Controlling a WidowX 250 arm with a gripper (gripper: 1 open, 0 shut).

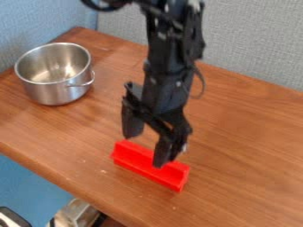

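Note:
My black gripper [151, 140] hangs low over the front middle of the table, open, its fingers just above and around the back part of a red block [164, 178]. The block lies flat and diagonal on the wooden table, partly hidden behind the fingers; whether they touch it I cannot tell.
A steel pot [53, 84] with a wire handle stands at the back left. The wooden table [243, 151] is clear on the right. Its left front edge drops to a blue surface with some metal hardware below. Textured walls close the back.

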